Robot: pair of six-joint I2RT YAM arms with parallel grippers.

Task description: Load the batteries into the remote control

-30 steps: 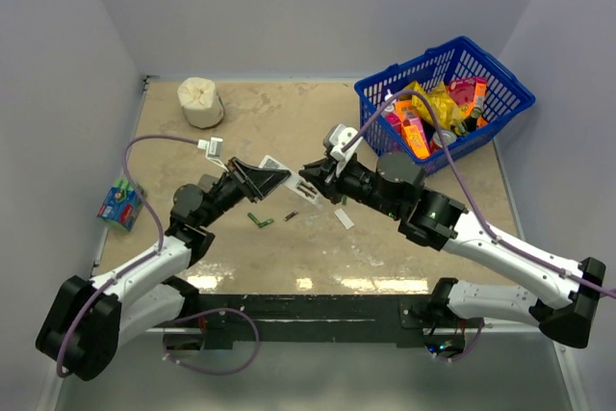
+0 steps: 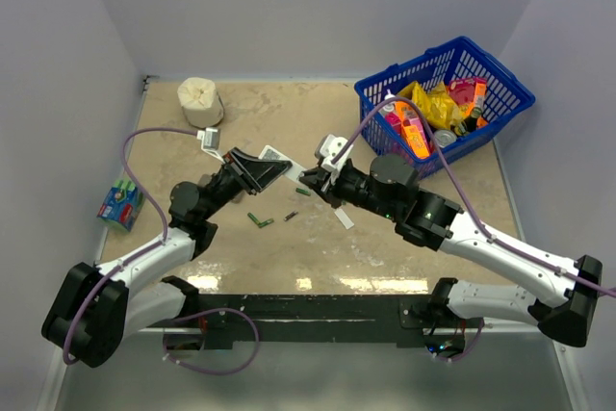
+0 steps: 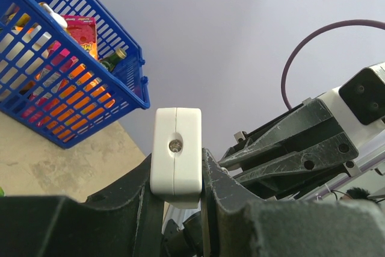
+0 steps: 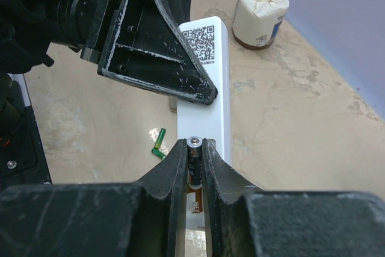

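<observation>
The white remote control point(image 2: 283, 157) is held in the air above the table, with my left gripper shut on it. In the left wrist view the remote shows end-on, with a screw in its end. My right gripper is shut on a dark battery point(image 4: 194, 159), held at the lower part of the remote's back. Below the QR code, those fingers partly hide the battery compartment point(image 4: 197, 219), where something dark and copper-coloured shows. How far the held battery sits inside cannot be told.
Loose green batteries point(image 2: 254, 218) and a dark one point(image 2: 290, 216) lie on the table, near a white cover piece point(image 2: 344, 218). A blue basket of goods point(image 2: 510, 93) stands at the back right, a paper roll point(image 2: 200, 102) at the back left, and a colourful box point(image 2: 120, 204) at the left.
Compared with about a second ago, the slotted part of the remote's back no longer shows to the top camera. My left arm has shifted slightly, and the right gripper sits a little lower and closer in.
</observation>
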